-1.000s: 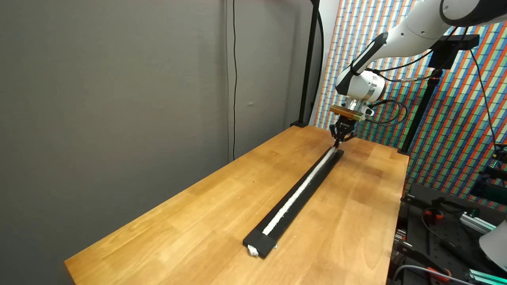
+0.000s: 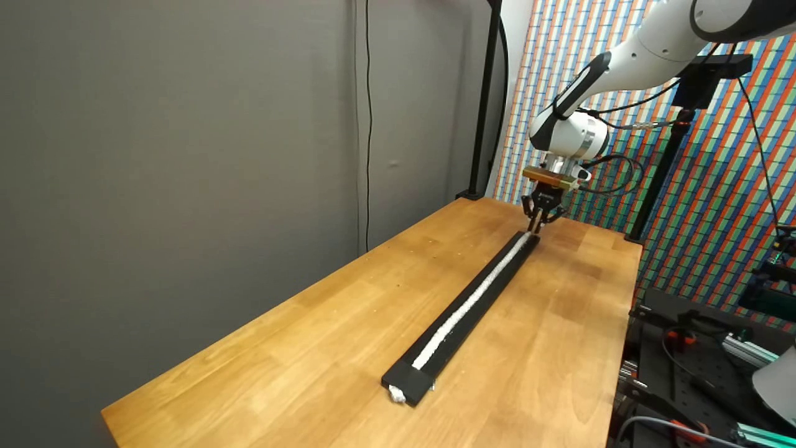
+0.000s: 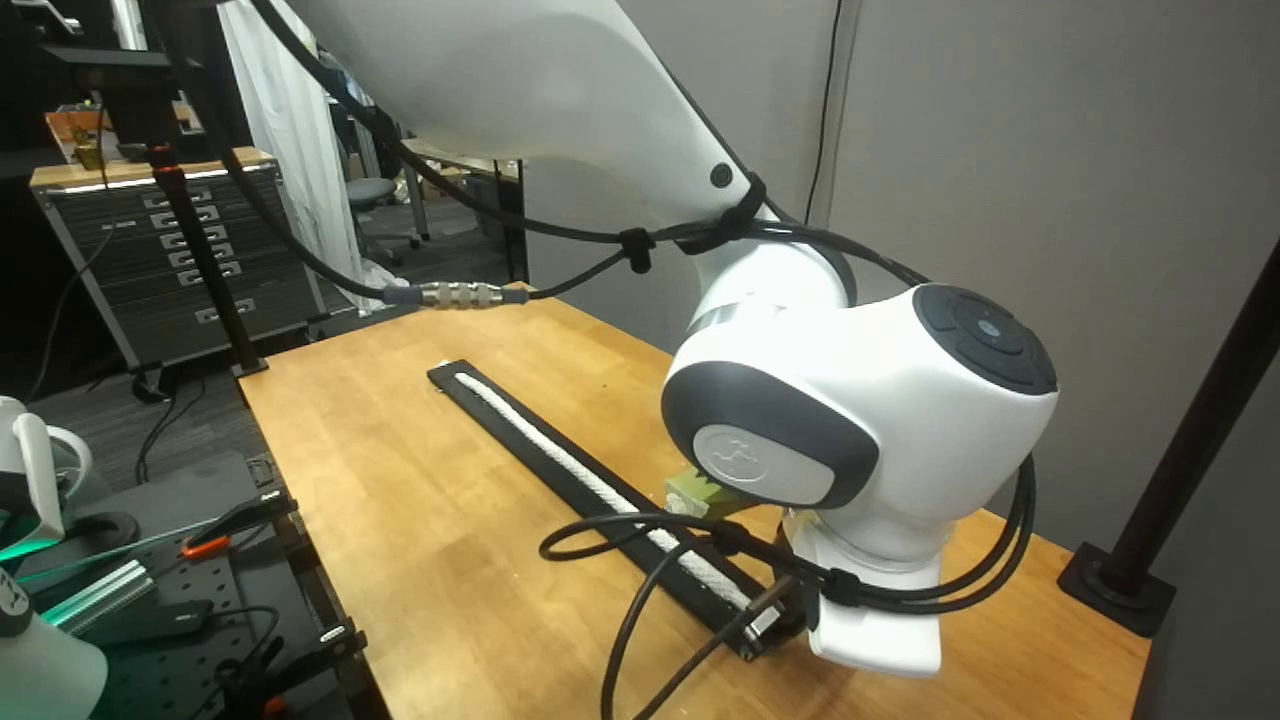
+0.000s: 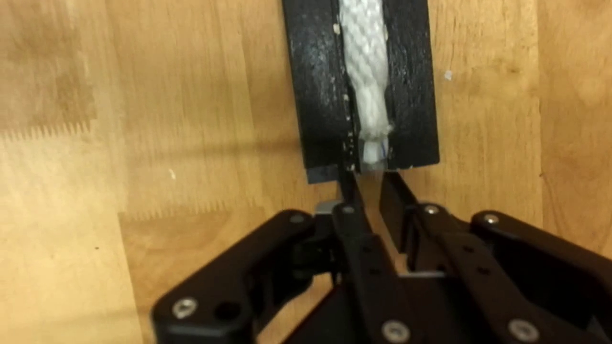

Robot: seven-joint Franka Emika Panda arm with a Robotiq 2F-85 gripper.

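A white braided rope (image 2: 470, 305) lies along the groove of a long black channel bar (image 2: 407, 372) on the wooden table. In the wrist view the rope's taped end (image 4: 374, 151) rests in the groove at the near end of the bar. My gripper stands partly open at that end, its fingertips just short of the tape. Bare table shows between the fingers, and no rope is seen there. In exterior view 1 the gripper (image 2: 534, 226) points down at the bar's far end. The arm and cables hide the fingers in exterior view 2.
Clear wooden table (image 3: 396, 480) surrounds the bar on both sides. Black posts (image 2: 483, 112) rise at the table's far corners. Arm cables (image 3: 624, 518) hang in loops close to the bar. A dark cart (image 3: 192, 588) with tools stands beside the table.
My gripper's fingers have spread apart, and the arm has shifted slightly to the right in exterior view 1. The bar and the rope look unchanged.
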